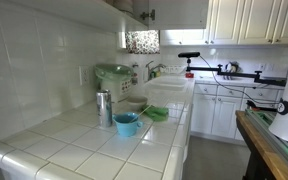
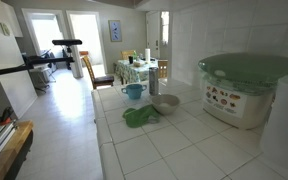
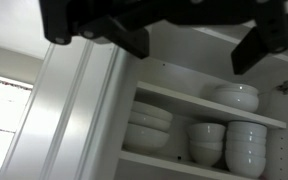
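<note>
In the wrist view my gripper stands open, its dark fingers wide apart with nothing between them. Beyond them is an open wall cabinet with white bowls (image 3: 246,150) stacked on its lower shelf and another bowl (image 3: 236,96) on the shelf above. Neither exterior view shows the gripper. On the tiled counter a light-blue cup (image 1: 127,124) stands beside a silver canister (image 1: 104,108). A green cloth (image 2: 141,116) lies by a pale bowl (image 2: 165,103).
The cabinet door (image 3: 72,112) hangs open to the right of the shelves. A lidded container (image 2: 234,95) stands against the wall on the counter. The counter's front part (image 1: 124,160) is bare. A black device (image 1: 189,54) sticks out over the walkway.
</note>
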